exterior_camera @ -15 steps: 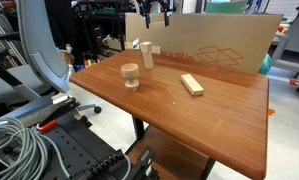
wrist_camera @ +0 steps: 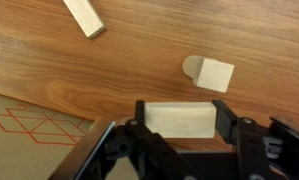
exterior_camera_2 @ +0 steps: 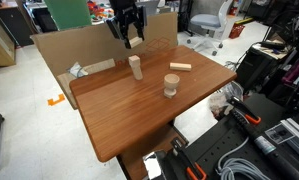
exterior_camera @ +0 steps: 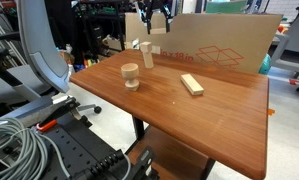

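Observation:
A pale block (wrist_camera: 181, 119) is held in my gripper, which is shut on it. In exterior view 2 the gripper (exterior_camera_2: 135, 38) hangs above a second pale block (exterior_camera_2: 136, 67) that stands upright on the wooden table. From the wrist, the top of this standing block (wrist_camera: 214, 74) shows just beyond the held one, with a pale rounded part at its left side. The two blocks are apart. A third pale block (exterior_camera: 192, 84) lies flat on the table, and a beige cup-like piece (exterior_camera: 130, 76) stands nearer the front.
A cardboard panel (exterior_camera: 214, 42) runs along the table's far side, behind the blocks. Much of the wooden tabletop (exterior_camera: 229, 115) is bare. Cables (exterior_camera: 17, 150) lie on the dark base beside the table.
Over the last second my gripper has come down slightly with its block, staying above the standing block. The objects on the table have not moved.

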